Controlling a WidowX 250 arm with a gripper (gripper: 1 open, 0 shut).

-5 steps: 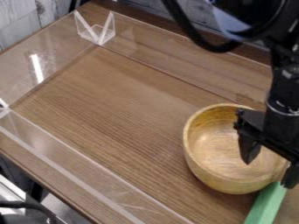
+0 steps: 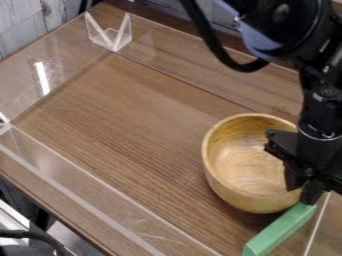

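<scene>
A light wooden bowl [image 2: 238,160] sits on the brown wooden tray at the lower right. A green bar [image 2: 275,234] lies angled just below and right of it, its upper end under the black gripper [image 2: 306,188]. The gripper's fingertips are at that upper end and appear shut on the bar, though the contact is partly hidden by the gripper itself.
The wooden tray floor [image 2: 114,125] is clear to the left and behind the bowl. Clear plastic pieces [image 2: 110,32] stand near its back left. Walls and dark cables border the tray at the lower left.
The gripper has moved slightly left and its tips have closed. The bowl has shifted left, and the green bar has shifted left and tilted more diagonally.
</scene>
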